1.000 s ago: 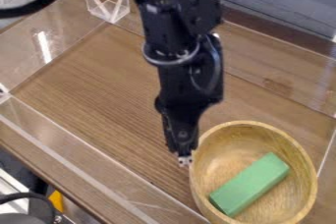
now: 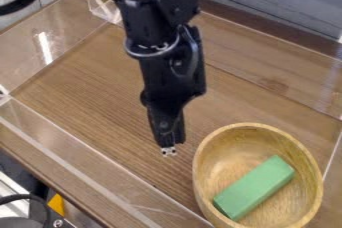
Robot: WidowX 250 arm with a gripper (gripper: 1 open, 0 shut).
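Note:
The black arm hangs over the middle of the wooden surface, its gripper (image 2: 168,150) pointing down just left of a round wooden bowl (image 2: 211,152), near the rim. The gripper looks shut, with nothing visible between its small fingertips. A green rectangular block (image 2: 254,186) lies inside the bowl, tilted diagonally.
The wooden surface (image 2: 94,92) is clear to the left and behind. Transparent walls edge the left side, with a clear bracket (image 2: 104,2) at the back left. A pale wall stands behind. Dark cables and a yellow piece sit at the bottom left.
The arm and gripper have moved left and a little up, away from the bowl's rim. The bowl and green block have not visibly moved.

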